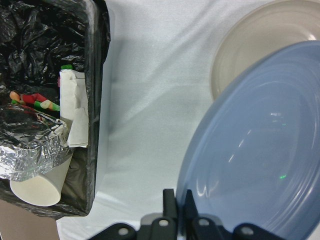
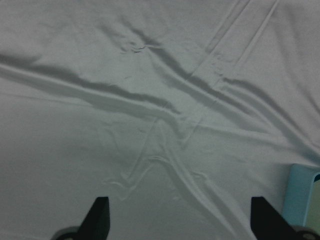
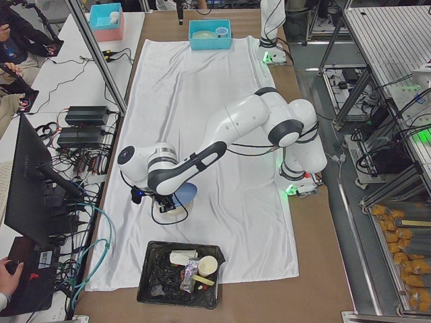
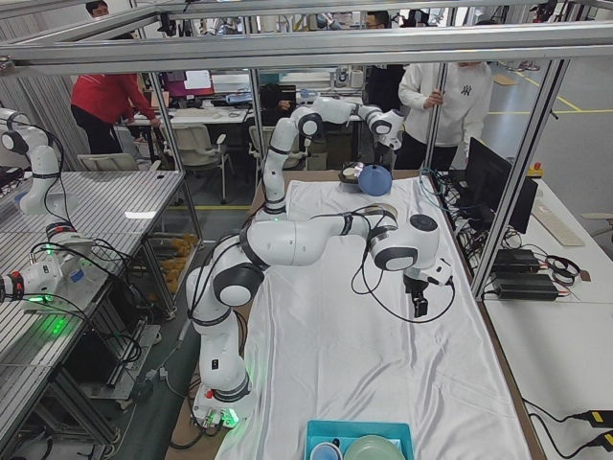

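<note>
My left gripper is shut on the rim of a blue plate (image 1: 250,145), holding it tilted. A beige plate (image 1: 255,35) lies on the white cloth beneath, partly hidden by it. Beside them, at left in the left wrist view, is a black-lined bin (image 1: 40,35) with a white cup (image 1: 35,190), crumpled foil (image 1: 30,160), paper and other scraps. My right gripper stands open over bare cloth, with nothing between its fingers.
A turquoise box (image 4: 359,429) with dishes sits at the far end of the cloth from the bin, also partly seen at the right wrist view's edge. The middle cloth is clear. Monitors, cables and frame posts border the table.
</note>
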